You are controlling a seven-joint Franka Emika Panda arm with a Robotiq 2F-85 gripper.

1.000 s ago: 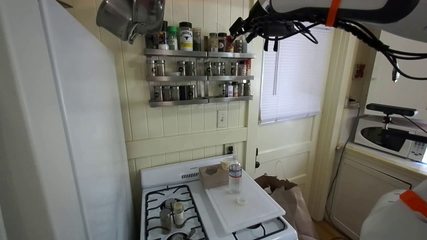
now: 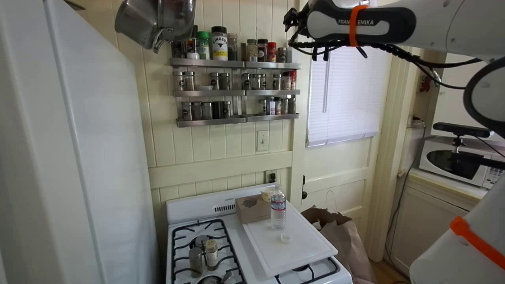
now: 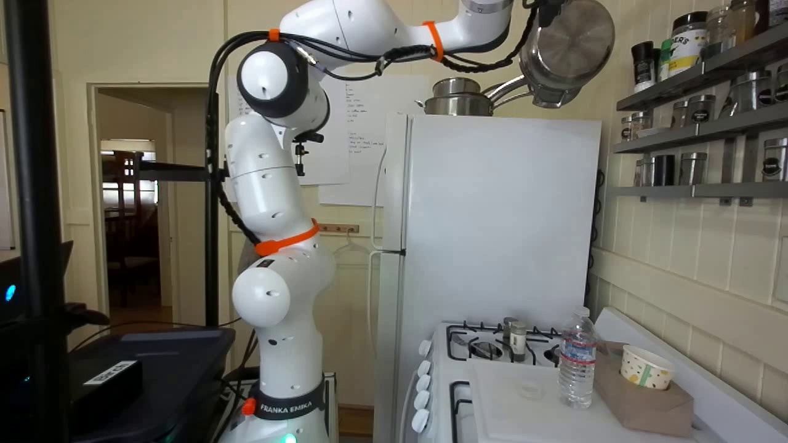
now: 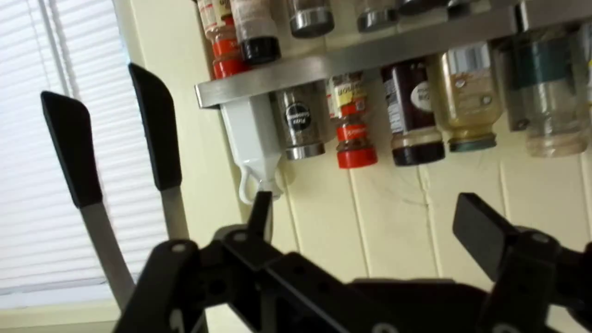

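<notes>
In the wrist view my gripper is open, its two black fingers wide apart with only cream wall panelling seen between them. Beyond the fingertips are spice jars along a metal shelf (image 4: 360, 61), which appear upside down here. They include a red-capped jar (image 4: 354, 133), a dark jar with a black lid (image 4: 413, 114) and a glass jar of tan spice (image 4: 466, 97). None of them is touched by the fingers. From exterior view 1, the gripper (image 2: 289, 23) is high up near the right end of the top shelf (image 2: 272, 64).
Two black-handled utensils (image 4: 158, 127) hang beside the shelf, near the left finger in the wrist view. Steel pots (image 2: 156, 21) hang at upper left. Below, the stove carries a white board (image 2: 293, 241), a water bottle (image 2: 278, 210), a brown box (image 2: 251, 210) and shakers (image 2: 211, 253).
The arm has swung upward, and the gripper is higher and slightly farther right, away from the jars on the top shelf. The jars and stove items look unmoved.
</notes>
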